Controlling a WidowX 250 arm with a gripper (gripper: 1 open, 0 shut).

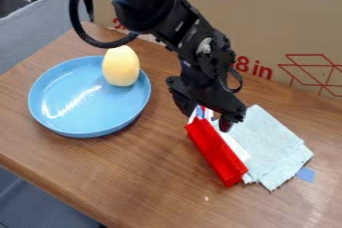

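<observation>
The black gripper (206, 112) hangs low over the upper end of a red object (218, 156) with a white side, its fingers open around or just above that end; the exact contact is hard to tell. The red object lies slanted on a pale folded cloth (278, 148) at the right of the wooden table. A light blue plate (83, 100) sits at the left, with a yellow egg-shaped object (120, 66) on its upper right part.
A cardboard box (287, 42) with red print stands along the back. The table's left edge borders a grey area. The front middle of the table (134, 172) is bare.
</observation>
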